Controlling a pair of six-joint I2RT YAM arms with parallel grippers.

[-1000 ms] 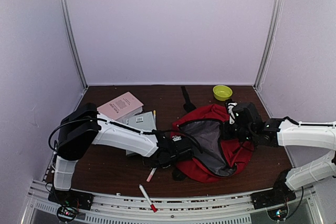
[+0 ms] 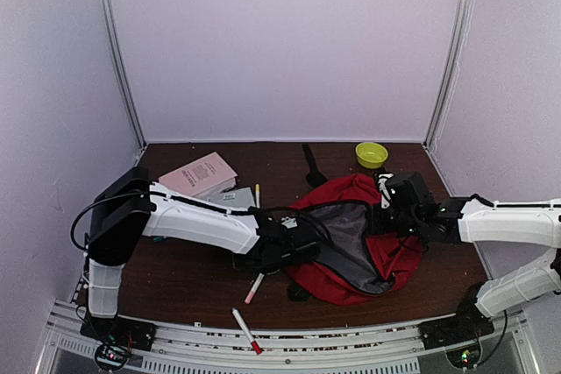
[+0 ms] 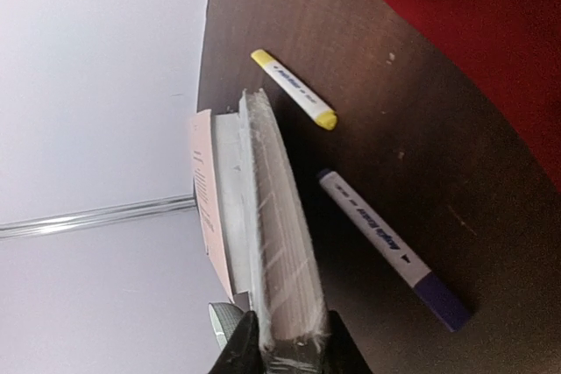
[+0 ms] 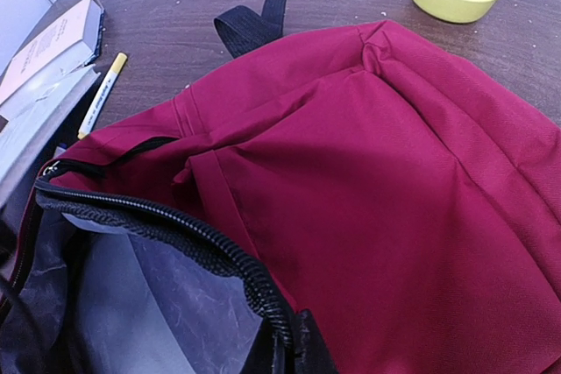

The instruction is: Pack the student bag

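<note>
Roughly flat, cover up, the grey-white book (image 3: 285, 225) is pinched by my left gripper, page edges facing the camera in the left wrist view. From above, most of that book is hidden under the left arm. The red student bag (image 2: 337, 188) lies on the right half of the table with its grey mouth open. My right gripper is shut on the zipped edge (image 4: 188, 225) of that mouth. In the top view, the left gripper's tips are hidden near the bag's left side. A pink book (image 2: 200, 172) rests at the back left.
A yellow marker (image 3: 294, 89) and a purple-capped marker (image 3: 390, 247) lie on the table between book and bag. A red-tipped marker (image 2: 246, 330) lies across the front edge. The yellow bowl (image 2: 372, 155) stands behind the bag, near a black strap (image 4: 263, 10).
The grey-white book has been lifted a little by my left gripper, its cover still up. The right arm is nearly still.
</note>
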